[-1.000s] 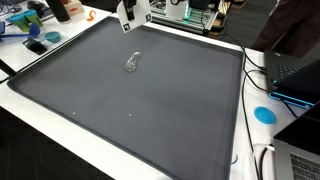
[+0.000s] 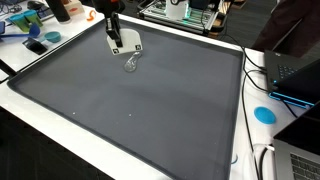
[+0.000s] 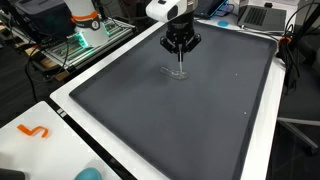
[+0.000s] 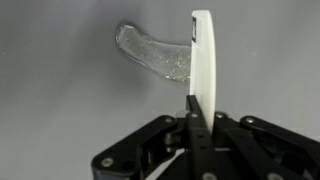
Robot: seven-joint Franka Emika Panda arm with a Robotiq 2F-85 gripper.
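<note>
My gripper is shut on a thin white plate [image 4: 204,62], which looks like a flat card or scraper with a slot near its end. In the first exterior view the same plate [image 2: 126,43] shows its broad face, with dark holes in it. A clear, glossy, curved streak or strip [image 4: 150,52] lies on the grey board, and its right end is hidden behind the plate. From the second exterior view, the gripper [image 3: 180,48] hangs above the board near this clear thing [image 3: 173,74]. Whether the plate touches the board is hard to tell.
The wide grey board [image 2: 150,110] is otherwise bare, with free room towards the front and right. Cups and small items [image 2: 45,38] crowd the far left corner. Laptops [image 2: 292,85] and a blue disc [image 2: 265,115] sit on the right.
The white plate has come down and slightly left with my gripper, from the board's far edge to right beside the clear thing. The clear thing has not moved.
</note>
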